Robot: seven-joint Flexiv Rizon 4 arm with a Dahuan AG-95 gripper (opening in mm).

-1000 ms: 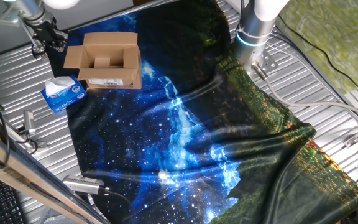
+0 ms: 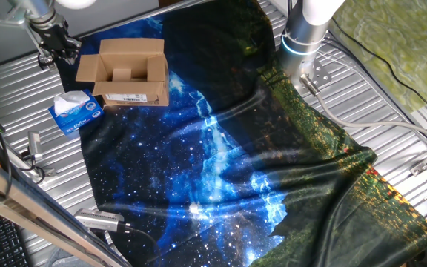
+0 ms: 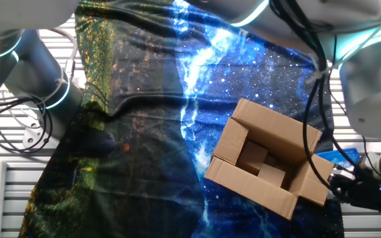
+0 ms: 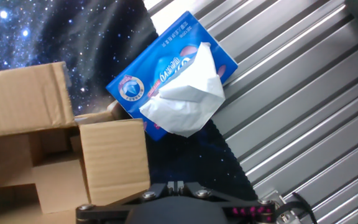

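An open cardboard box stands on the dark starry cloth, its flaps folded outward. Inside it, in exterior view 2, smaller cardboard pieces show. Beside the box is a blue tissue box with a white tissue sticking up; exterior view 2 shows only a blue part of it behind the box. My gripper appears shut at the bottom of the wrist view, its fingertips close together with nothing visible between them. In exterior view 1 the gripper hangs at the upper left, apart from both boxes.
The wrinkled cloth covers most of the slatted metal table, with wide free room in its middle. A metal frame post and a small grey adapter are at the lower left. Black cables hang along the arm.
At the upper left of exterior view 1, the arm has shifted very slightly. Both boxes and the cloth stay where they were.
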